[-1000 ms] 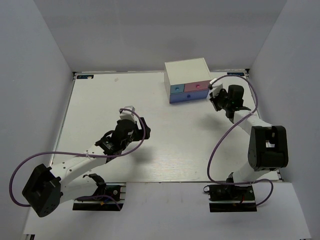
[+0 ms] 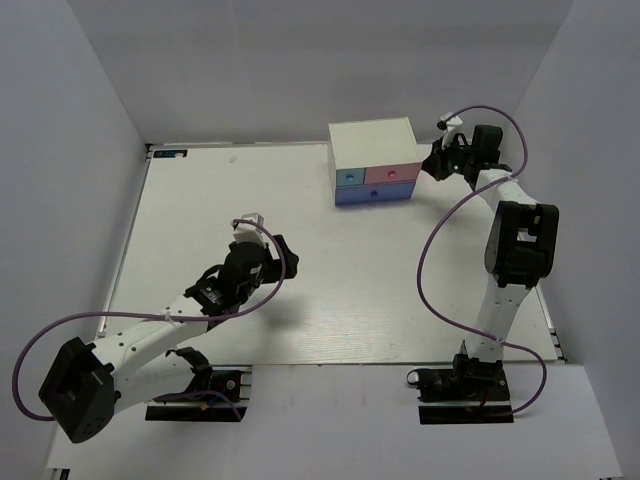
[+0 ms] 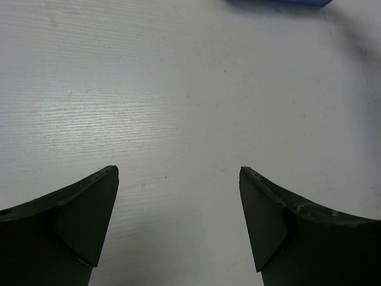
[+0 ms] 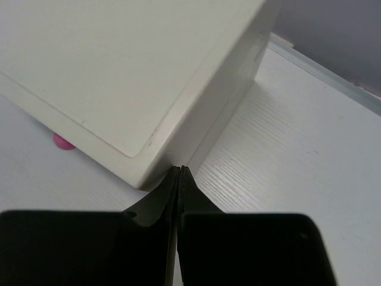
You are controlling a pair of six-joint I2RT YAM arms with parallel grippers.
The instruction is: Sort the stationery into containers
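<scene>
A white-topped drawer box (image 2: 372, 143) stands at the back of the table, with a blue drawer (image 2: 350, 177) and a pink drawer (image 2: 393, 174) above a wide dark-blue drawer (image 2: 375, 193). All the drawers look shut. My right gripper (image 2: 428, 171) is at the box's right side; in the right wrist view its fingertips (image 4: 186, 173) are together, close by the box's front right corner, with nothing showing between them. Whether they touch it I cannot tell. Over the left-centre of the table my left gripper is open and empty. No loose stationery shows.
The white table (image 2: 330, 290) is bare in front of the box and on the left. Grey walls (image 2: 300, 60) rise close behind the box and along the right side, near the right arm.
The right arm has reached farther back, from the box's front right to its right side. The box has shifted slightly left. My left arm has moved only slightly.
</scene>
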